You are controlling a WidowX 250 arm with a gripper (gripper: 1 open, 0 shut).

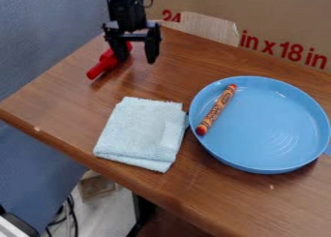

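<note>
The black gripper (pixel 134 44) hangs over the far left part of the wooden table, just above and partly over a red object (pixel 103 65); whether it touches it I cannot tell. Its two fingers look spread apart. A folded light blue cloth (pixel 139 133) lies at the centre left. On the right is a blue plate (pixel 269 134), with an orange crayon-like stick (pixel 216 109) lying on its left part.
A cardboard box (pixel 272 23) with red print stands behind the table. The table's left edge drops to a blue-grey surface and cables (pixel 72 210). Bare wood (pixel 181 72) lies between the gripper and the plate.
</note>
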